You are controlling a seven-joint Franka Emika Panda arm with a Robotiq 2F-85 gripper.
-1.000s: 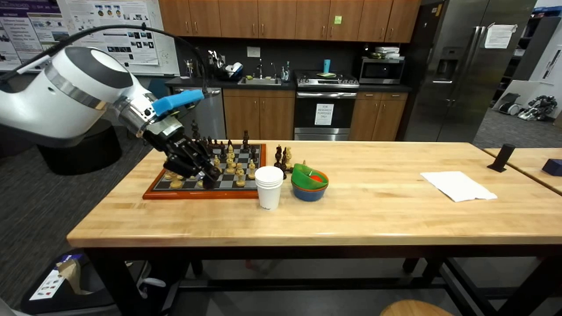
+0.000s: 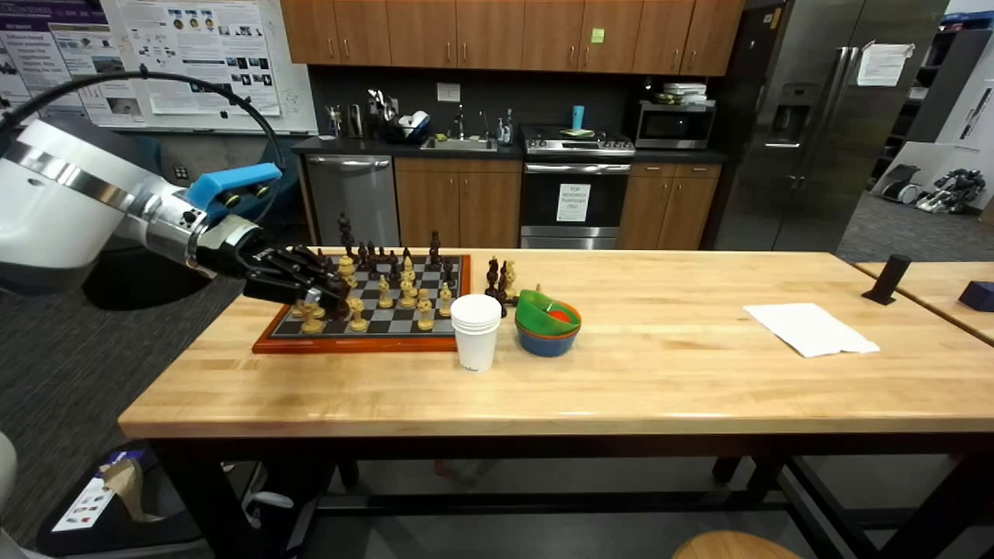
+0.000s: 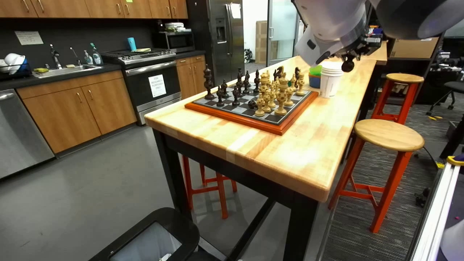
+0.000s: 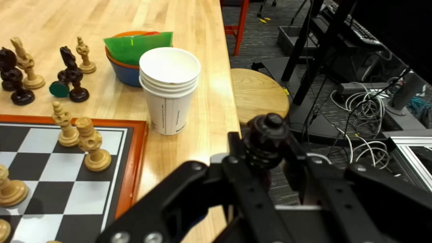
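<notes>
A dark chess piece (image 4: pixel 266 141) is pinched in my gripper, its knobbed end showing between the black fingers in the wrist view. In exterior view 1 the gripper (image 2: pixel 326 284) hovers at the front left of the chessboard (image 2: pixel 373 344), overlapping several light pieces. Exterior view 2 has the gripper (image 3: pixel 350 56) up in the air, to the right of the board (image 3: pixel 278 128), with a dark round end hanging below it. Light and dark pieces stand on the board; one dark piece (image 3: pixel 252 104) seems to lie on its side.
Stacked white cups (image 2: pixel 476 331) stand just right of the board. Bowls (image 2: pixel 547 345) with a green one tilted on top sit beside them. Several loose pieces (image 4: pixel 73 77) are behind the cups. The table's right half is clear except for a white sheet (image 2: pixel 808 329) and a black stand.
In exterior view 1, my arm has swung to the left and the gripper now sits farther left over the board's front, tilted more level. Board, cups and bowls have stayed put.
</notes>
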